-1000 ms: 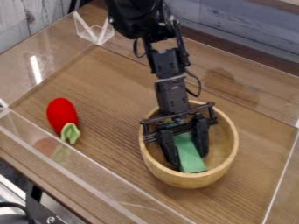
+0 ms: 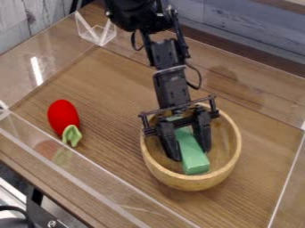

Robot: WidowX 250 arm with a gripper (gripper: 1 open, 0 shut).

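Observation:
My black gripper [image 2: 179,129] reaches down from the top into a tan round bowl [image 2: 220,173], its fingers around a green block [image 2: 191,156] that lies inside the bowl. The gripper looks shut on the block, though the fingertips are partly hidden among the dark linkage.
A red object with a green end [image 2: 63,120] lies on the wooden table [image 2: 95,80] to the left of the bowl. The table's raised left edge and a back rail border the surface. The upper right of the table is clear, but a transparent container sits at the upper left.
The gripper has shifted slightly up within the bowl, and more of the green block's lower part shows. The bowl and red object look unmoved.

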